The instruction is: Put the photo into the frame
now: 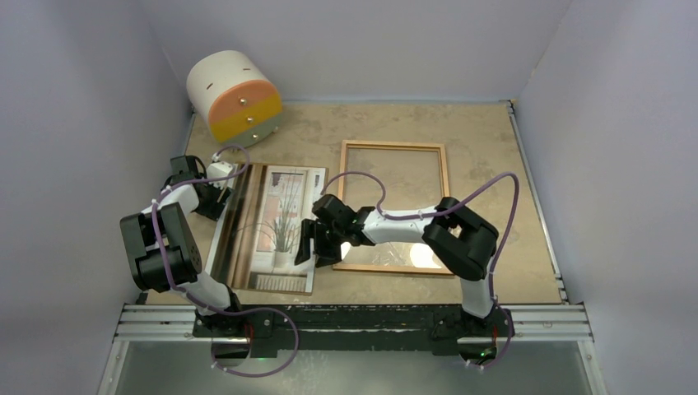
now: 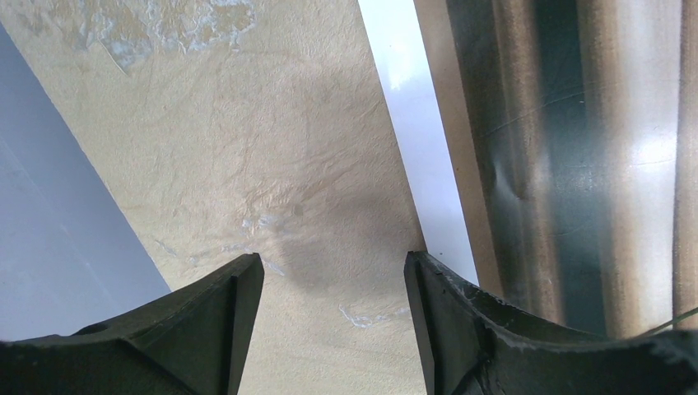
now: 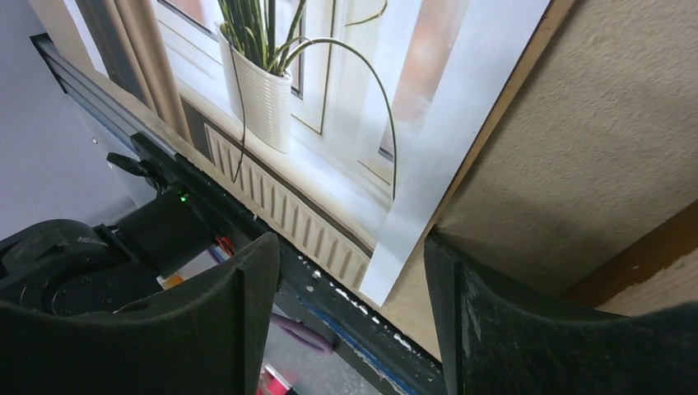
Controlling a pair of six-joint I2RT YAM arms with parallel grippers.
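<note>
The photo (image 1: 277, 214), a window scene with a potted plant, lies flat on the table at centre-left, left of the empty wooden frame (image 1: 393, 144). My left gripper is open at the photo's left edge, one finger beside its white border (image 2: 411, 123), bare table between the fingers. My right gripper is open low at the photo's right edge near the front, its fingers either side of the white border strip (image 3: 440, 148). Neither gripper visibly holds anything.
A striped drum-shaped drawer box (image 1: 234, 99) stands at the back left. Walls enclose the table on the left, back and right. The table (image 1: 486, 148) is otherwise clear at the back and right.
</note>
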